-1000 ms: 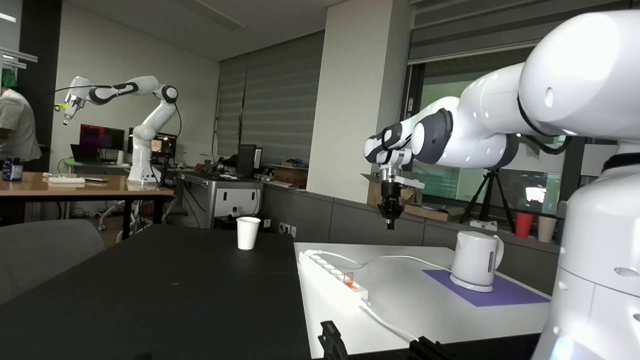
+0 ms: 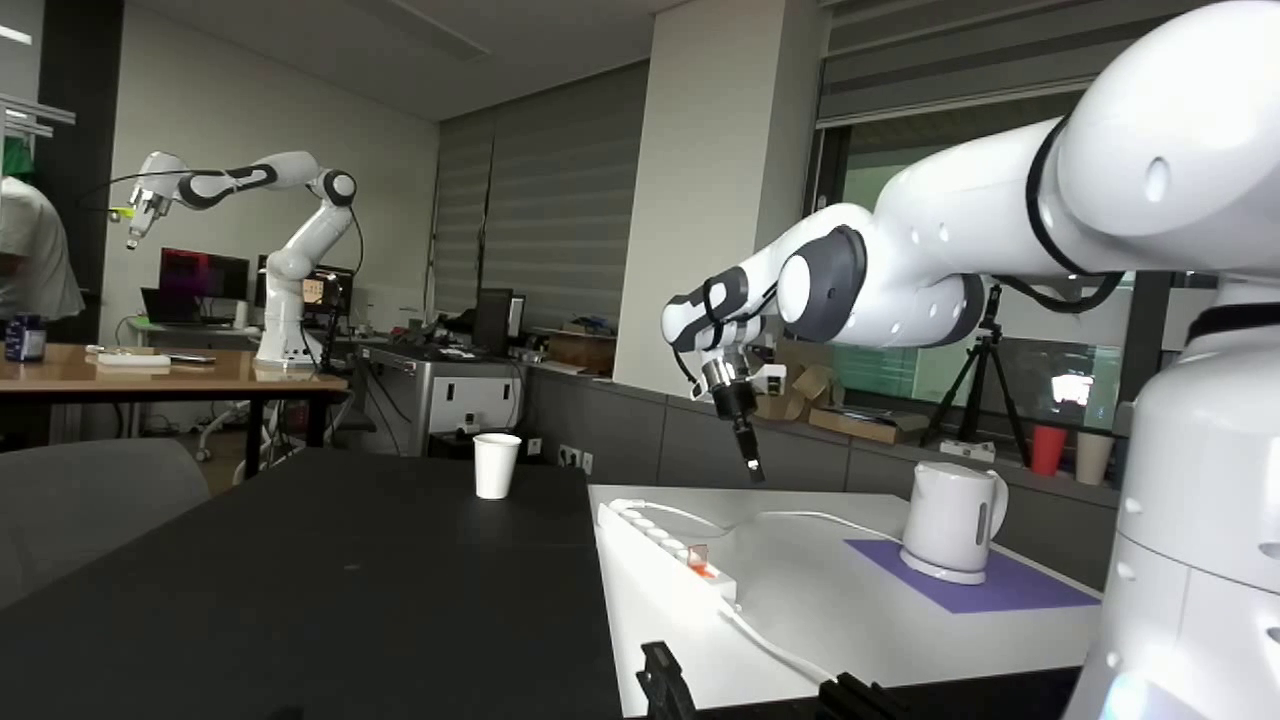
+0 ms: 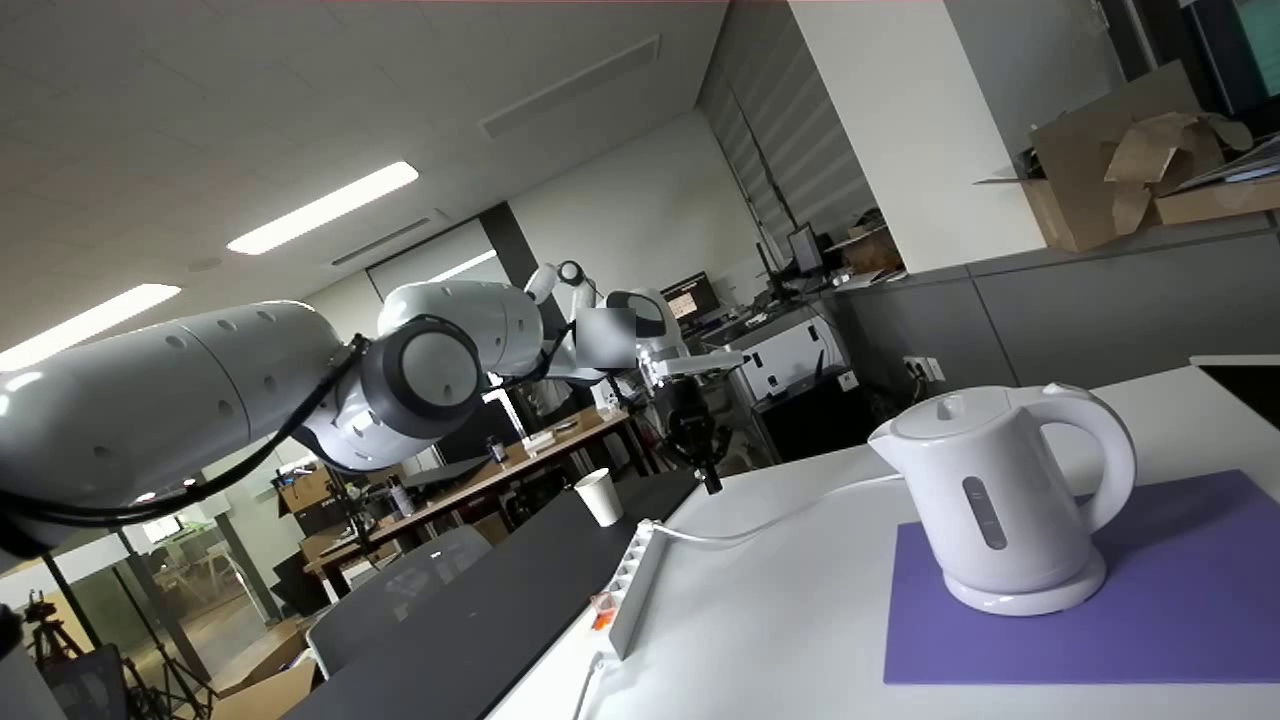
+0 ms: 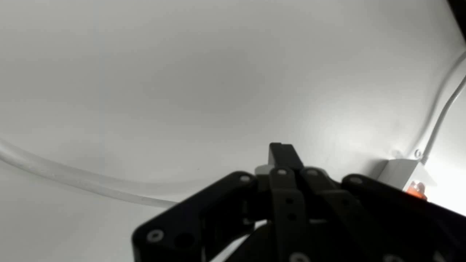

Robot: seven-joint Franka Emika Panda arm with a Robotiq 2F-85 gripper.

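Note:
My gripper is shut, with nothing showing between its fingers. In the first exterior view the gripper (image 2: 755,470) hangs tilted above the far part of the white table, behind the power strip (image 2: 663,540). The strip carries a clear-and-orange switch cover (image 3: 602,610) near one end. Part of that strip (image 4: 399,171) shows at the lower right of the wrist view. A white electric kettle (image 3: 991,492) stands upright on a purple mat (image 3: 1200,576), well apart from the gripper. Its white cord (image 2: 816,515) runs toward the strip's far end.
A white paper cup (image 2: 494,466) stands on the black table (image 2: 360,576) beside the white one. The white tabletop (image 3: 768,600) is bare between strip and mat except for the white cord. Cardboard (image 3: 1116,156) sits on the ledge behind.
In the first exterior view, the arm has reached farther left and my gripper has moved left and slightly lower, from upright to tilted. Kettle, strip and cup have stayed put.

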